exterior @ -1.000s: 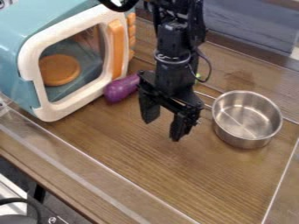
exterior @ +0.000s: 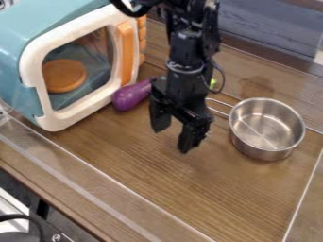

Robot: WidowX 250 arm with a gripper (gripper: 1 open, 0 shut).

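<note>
A black robot arm hangs from the top centre, its gripper [exterior: 176, 121] open above the wooden table, with nothing seen between its fingers. Just left of it a purple eggplant [exterior: 128, 95] lies beside the toy oven. To the right sits a silver pot [exterior: 266, 129] with a handle reaching left toward the arm. The teal and white toy oven [exterior: 53, 106] at the left holds a round orange disc [exterior: 64, 76].
A toy banana [exterior: 213, 83] lies behind the arm, mostly hidden, its green tip showing. A grey wall borders the back. The front middle of the table [exterior: 164, 189] is clear.
The gripper has shifted very slightly over the last second. The other things lie where they were.
</note>
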